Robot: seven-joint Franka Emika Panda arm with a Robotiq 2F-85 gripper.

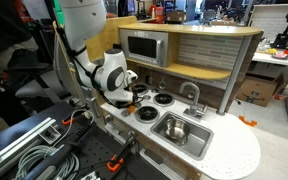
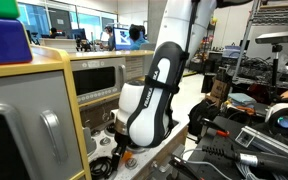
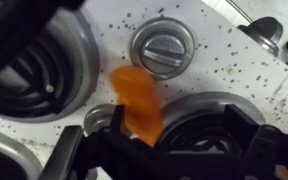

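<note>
An orange object, blurred in the wrist view, stands on the stove top among the burners. My gripper is open just above it, the dark fingers spread apart. The orange object shows nearer the left finger; whether it touches cannot be told. In exterior view 1 the white arm body is lowered over the stove, and the orange object is a small patch below it. Exterior view 2 shows the orange object low by the arm, with the fingers hard to make out.
A round metal knob lies close by on the stove top. Coil burners surround the spot. To the right is a sink with a metal pot in it; the white counter beyond is clear. A microwave stands behind.
</note>
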